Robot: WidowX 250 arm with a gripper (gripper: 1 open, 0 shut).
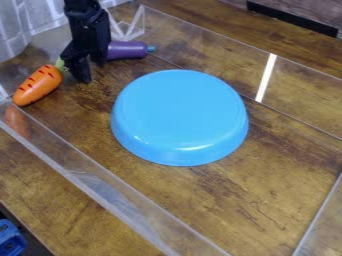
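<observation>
My black gripper (83,62) is low at the upper left, between a toy carrot and a toy eggplant; whether it is open or shut is unclear. The orange carrot (38,86) lies to its lower left, green top toward the gripper. The purple eggplant (126,50) lies to its right, partly behind it. A large blue disc (179,117), like an upturned plate or bowl, sits near the middle of the wooden floor.
Clear walls edge the wooden surface (160,210) on the left and near side. A blue object (7,238) is at the lower left corner, outside the wall. The right side is clear.
</observation>
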